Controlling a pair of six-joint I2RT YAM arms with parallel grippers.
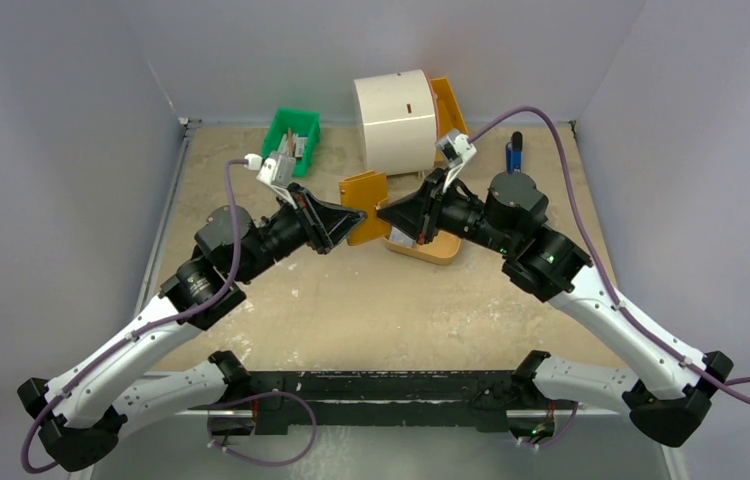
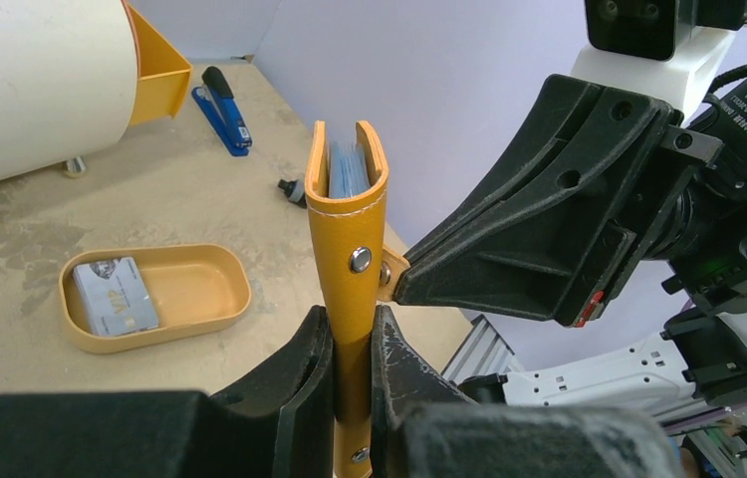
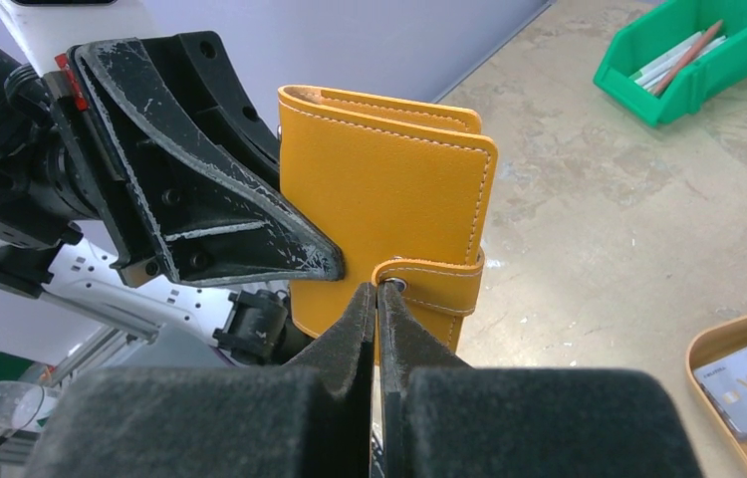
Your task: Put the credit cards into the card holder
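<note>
The orange-yellow leather card holder (image 1: 364, 195) is held upright in the air, with my left gripper shut on its side. In the left wrist view, clear bluish sleeves (image 2: 349, 171) show inside its narrow top opening. My right gripper is shut, its tips touching the snap end of the holder's strap (image 3: 436, 287); whether the strap's thin edge lies between them cannot be made out. The strap wraps around one edge of the holder. A grey-white card (image 2: 117, 297) marked VIP lies in the tan tray (image 2: 200, 321).
At the back stands a white cylinder (image 1: 397, 125) with an orange chute (image 1: 447, 105). A green bin (image 1: 301, 122) with pens is at back left, a blue stapler (image 1: 515, 153) at back right. The front table is clear.
</note>
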